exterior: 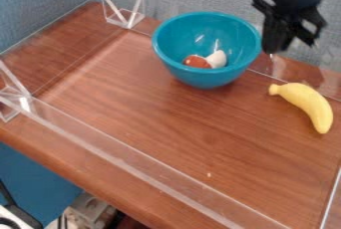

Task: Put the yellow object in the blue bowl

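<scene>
The yellow object, a banana [306,104], lies on the wooden table at the right, clear of the bowl. To its upper left the blue bowl [173,59] stands upright, holding a reddish thing [197,63] and a whitish thing [216,60]. My black gripper [290,42] hangs in the air at the upper right, above and beyond the banana and right of the bowl. It touches neither of them, and I see nothing held in it. Blur and dark colour hide how far apart its fingers are.
Clear plastic brackets [124,12] stand at the back left, and another bracket [15,96] is at the left edge. A low transparent rail [127,158] crosses the front of the table [173,138]. The table's middle is bare.
</scene>
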